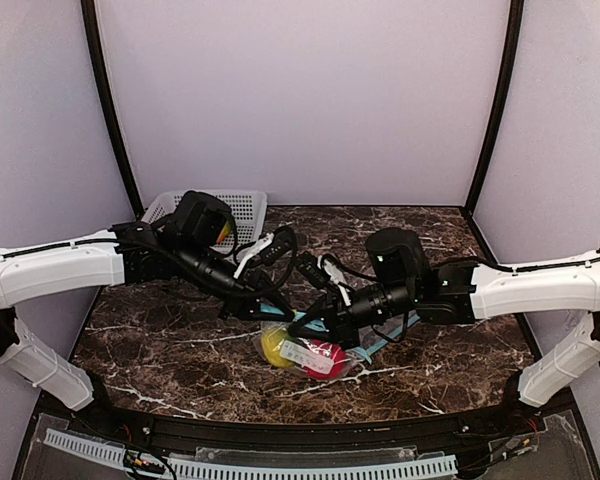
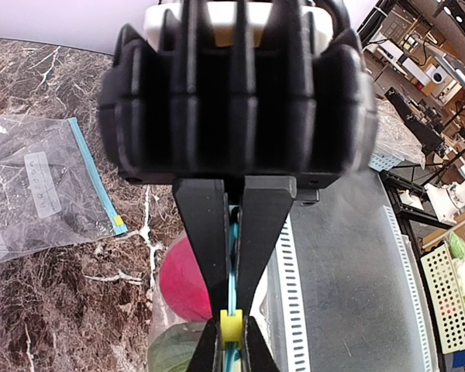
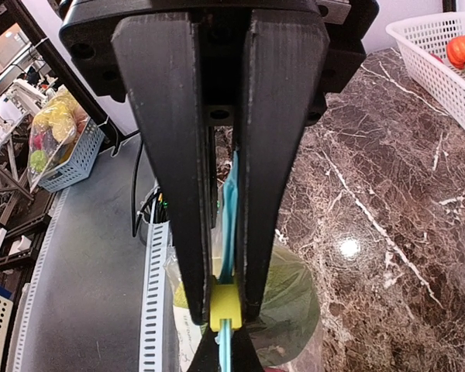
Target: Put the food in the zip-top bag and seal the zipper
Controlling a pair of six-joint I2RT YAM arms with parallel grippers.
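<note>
My two grippers meet over the filled zip bag at the front centre, which holds a yellow item (image 1: 277, 347) and a red item (image 1: 324, 362). My left gripper (image 1: 274, 305) is shut on the bag's blue zipper, with the yellow slider (image 2: 231, 327) at the fingertips in the left wrist view. My right gripper (image 1: 305, 325) is shut beside it; in the right wrist view the blue strip runs between its fingers and the slider (image 3: 225, 307) sits at their tips. Whether it pinches the slider is hard to tell.
An empty zip bag (image 2: 43, 182) lies on the marble top (image 1: 160, 370) at the right side. A white basket (image 1: 249, 205) with produce stands at the back left, partly behind the left arm. The back centre is clear.
</note>
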